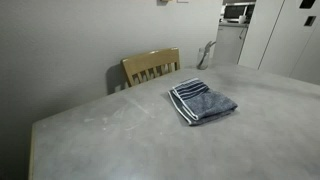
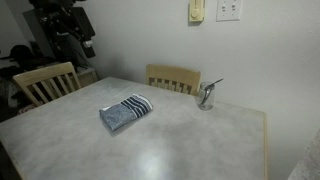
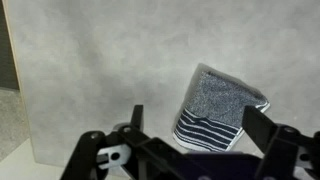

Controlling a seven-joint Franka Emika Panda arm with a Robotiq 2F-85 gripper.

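Note:
A folded blue-grey towel with white and dark stripes at one end lies on the table. It shows in exterior view 1 as the towel (image 1: 202, 102), right of centre, and in exterior view 2 as the towel (image 2: 125, 113), left of centre. Seen from above in the wrist view, the towel (image 3: 215, 112) is low and right of the middle. My gripper is open, its fingers wide apart at the lower edge, with nothing held between them. In exterior view 2 the dark gripper (image 2: 88, 42) hangs high at upper left, well above the table; exterior view 1 does not show it.
The grey table (image 2: 180, 140) is mostly bare around the towel. A clear glass with a utensil in it (image 2: 207, 96) stands near the table's back edge. Wooden chairs (image 2: 172, 78) stand along the edges, and a wall rises behind.

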